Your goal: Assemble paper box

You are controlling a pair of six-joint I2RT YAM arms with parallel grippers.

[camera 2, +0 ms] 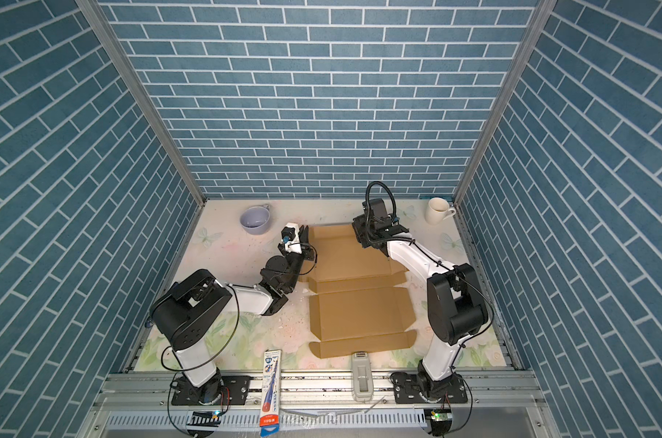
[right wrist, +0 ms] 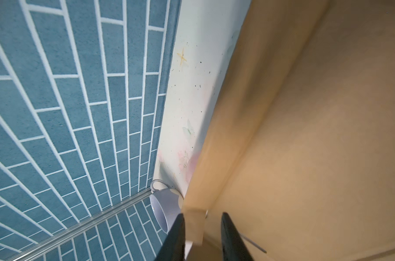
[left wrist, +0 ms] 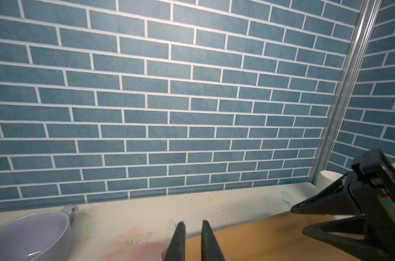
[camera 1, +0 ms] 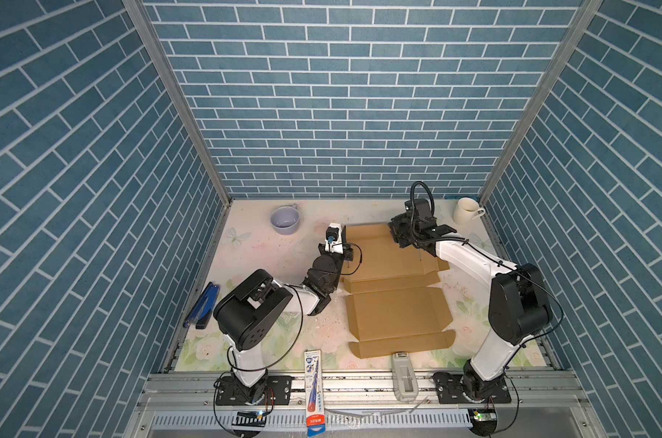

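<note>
A brown cardboard box blank [camera 1: 398, 312] lies unfolded on the table, its near panel and front flap flat. In the right wrist view, its far flap [right wrist: 232, 113] stands up along the back edge of the far panel [right wrist: 328, 143]. At the blank's left side is my left gripper, part open, the cardboard just beyond its fingertips. Over the far panel's back right hangs my right gripper, its fingers apart with the flap's far end showing behind them. Whether either fingertip touches cardboard is unclear.
A lavender cup [camera 1: 285, 219] stands at the back left and a white mug [camera 1: 467, 211] at the back right. A blue stapler-like tool [camera 1: 203, 305] lies at the left edge. Along the front are a packaged pen [camera 1: 313, 390] and a grey device [camera 1: 403, 377].
</note>
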